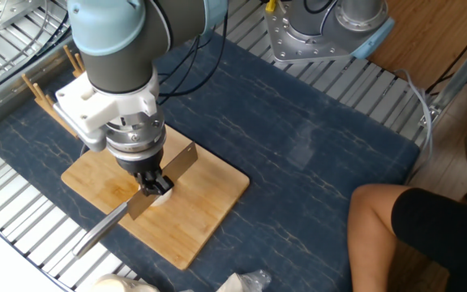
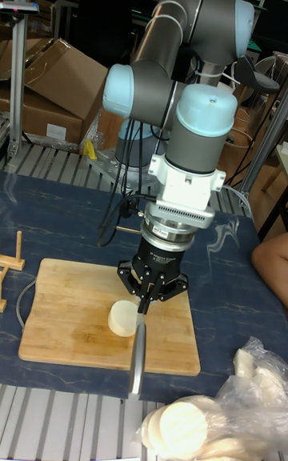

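Note:
My gripper [image 1: 157,188] is shut on a broad-bladed knife [image 1: 186,162], gripping it at the blade, as exterior view 2 shows. The knife's metal handle [image 1: 100,231] sticks out toward the front left, past the board's edge. Below the blade a pale round slice [image 2: 125,318] lies on the wooden cutting board [image 2: 60,333]. In exterior view 3 the gripper [image 2: 146,300] stands just right of the slice, with the knife handle [image 2: 138,358] pointing toward the camera. Whether the blade touches the slice cannot be made out.
A wooden rack [image 1: 49,104] stands at the board's left. Plastic bags [image 2: 256,384] and more pale round slices [image 2: 179,428] lie at the front right. A person's arm [image 1: 371,235] rests at the table's right edge. The dark mat [image 1: 298,154] right of the board is mostly clear.

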